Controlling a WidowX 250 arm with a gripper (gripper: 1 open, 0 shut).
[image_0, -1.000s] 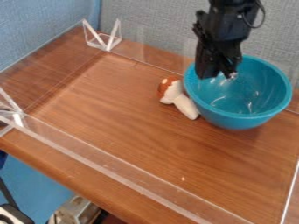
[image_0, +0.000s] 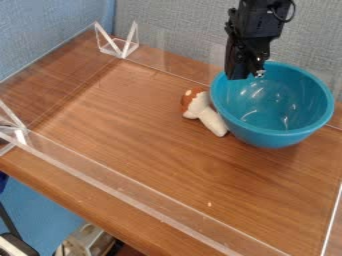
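Note:
A turquoise bowl (image_0: 287, 110) sits at the right of the wooden table. Just left of it lies a small white toy with an orange-brown top (image_0: 205, 112). The black gripper (image_0: 246, 72) hangs above the bowl's back left part, its tip near the rim; it looks shut, with nothing visible between its fingers.
Clear plastic edging with white braces (image_0: 116, 45) runs along the table's sides. The left and front middle of the tabletop are clear. A blue wall stands behind.
The gripper has shifted back and a little up from where it was over the bowl. The bowl and toy look unmoved.

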